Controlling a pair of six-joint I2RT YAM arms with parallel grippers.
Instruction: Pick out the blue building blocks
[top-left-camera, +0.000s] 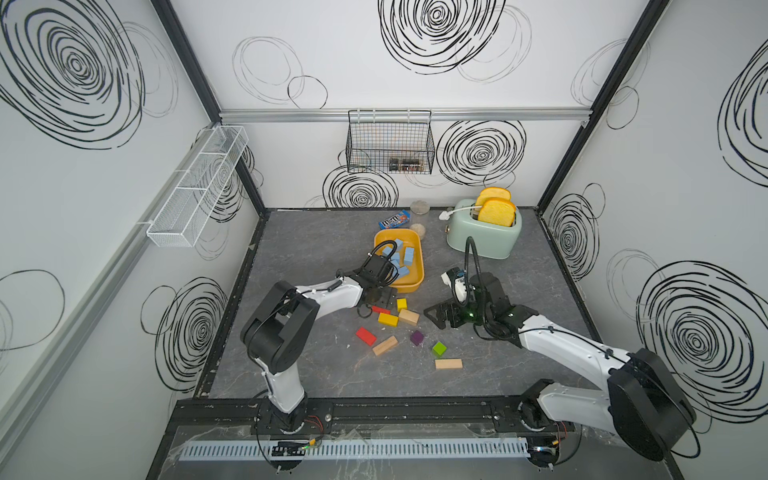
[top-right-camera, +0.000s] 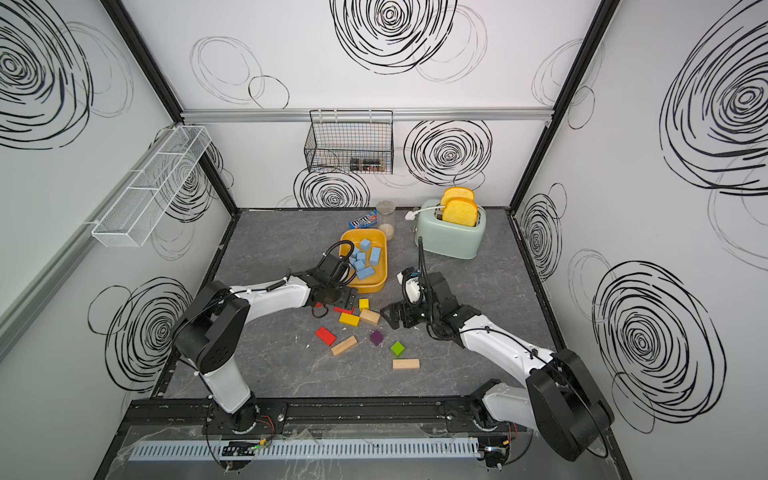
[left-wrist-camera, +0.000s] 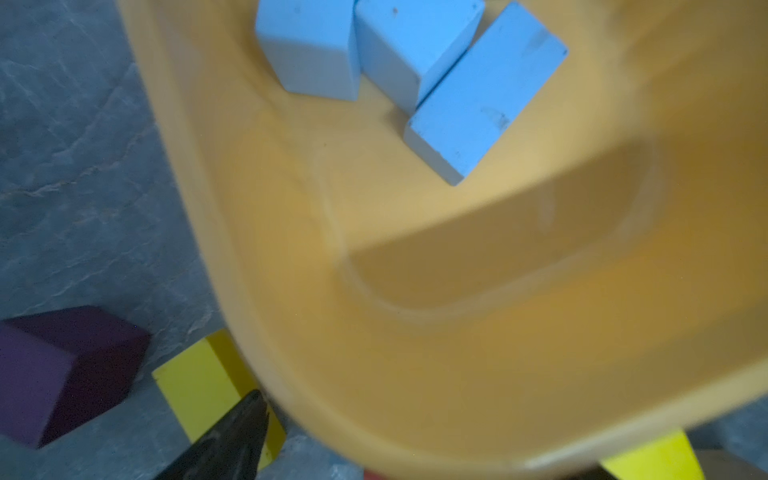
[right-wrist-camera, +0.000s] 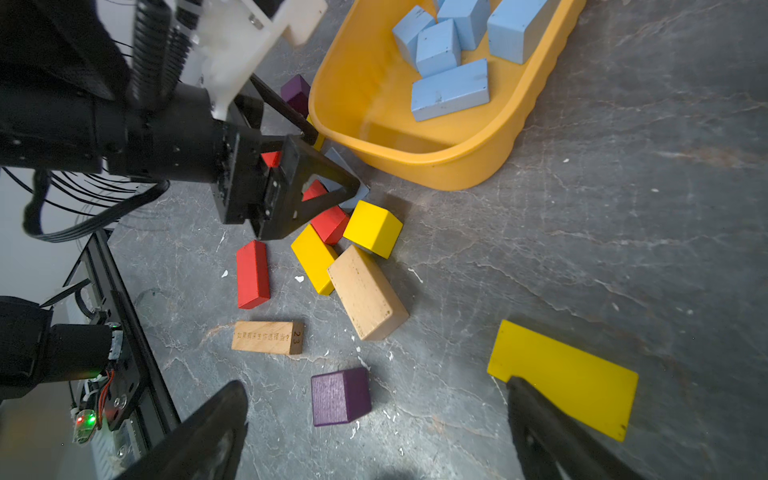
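Observation:
Several blue blocks (left-wrist-camera: 488, 92) lie inside the orange-yellow box (top-left-camera: 379, 261). Just in front of that box, low over the table, my left gripper is part open. A blue-grey block (right-wrist-camera: 344, 162) shows partly behind its near finger; whether the fingers touch it cannot be told. In the left wrist view the box rim covers most of the space between the fingers. To the right, my right gripper hovers open above the table, with nothing held between its fingers.
Around the left gripper lie red (top-left-camera: 365, 336), yellow (top-left-camera: 388, 319), purple (top-left-camera: 417, 338) and plain wooden (top-left-camera: 385, 345) blocks. A green block (top-left-camera: 439, 348) sits nearer the front. Behind the right arm stands a toaster (top-left-camera: 480, 236). The table's left rear is clear.

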